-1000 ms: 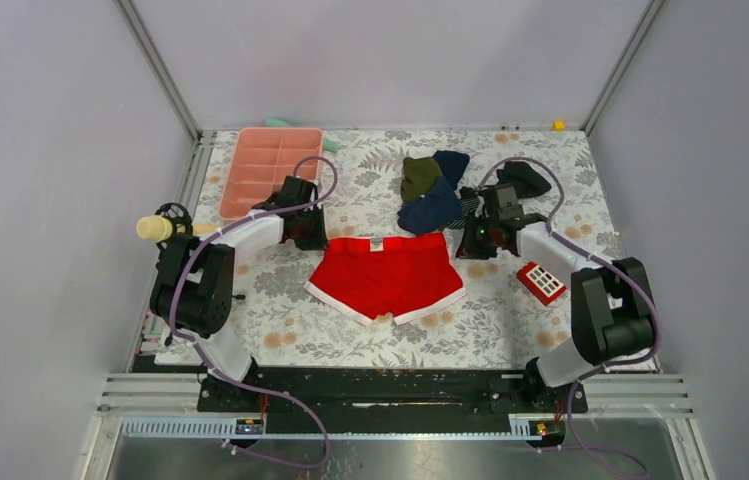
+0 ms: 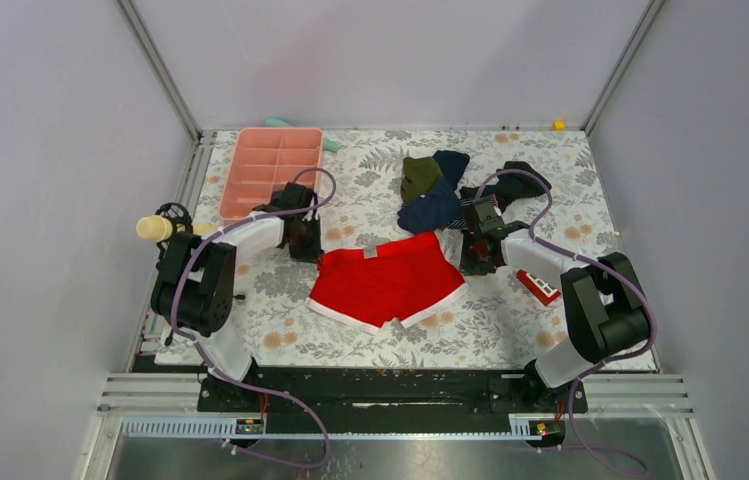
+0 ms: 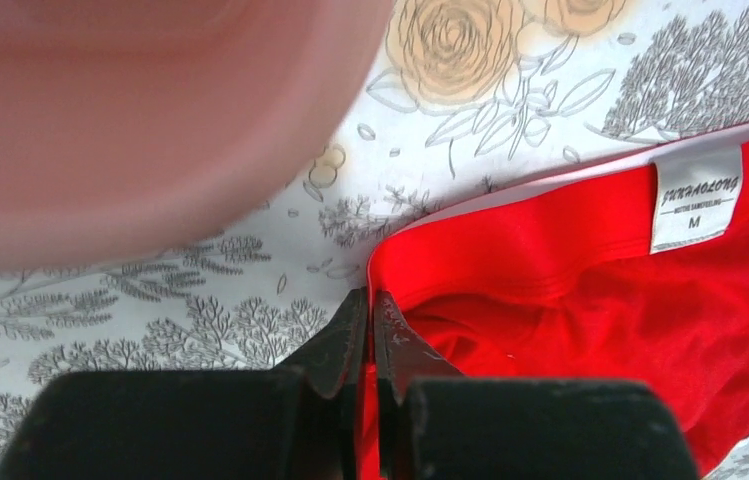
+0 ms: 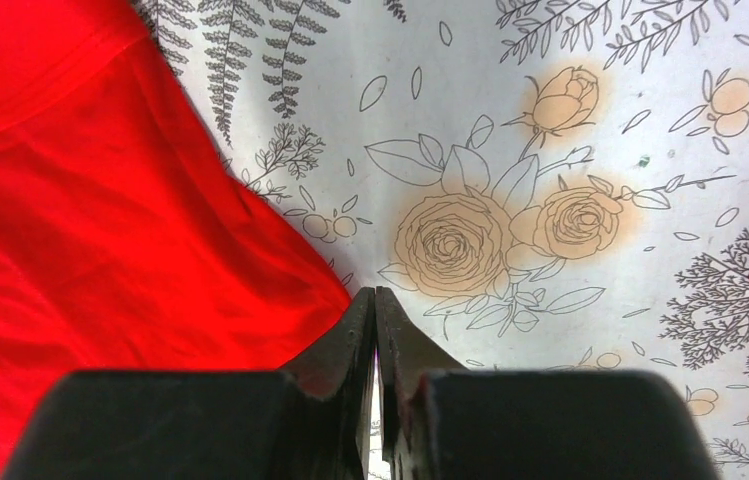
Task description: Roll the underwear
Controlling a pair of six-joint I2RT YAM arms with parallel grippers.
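Note:
Red underwear with white trim lies spread flat, its waistband and label along the upper edge. My left gripper is shut at the waistband's left corner, the red fabric running into its fingertips. My right gripper is at the right edge of the underwear, fingertips close together beside the red cloth; whether anything is between them is unclear.
A pink divided box stands at back left, close to my left gripper. Folded dark and olive garments lie at back right. A red-and-white box lies right of the underwear. The front table strip is clear.
My left gripper and the waistband's left corner have moved slightly toward the front and left. My right gripper has shifted toward the front, along the underwear's right edge.

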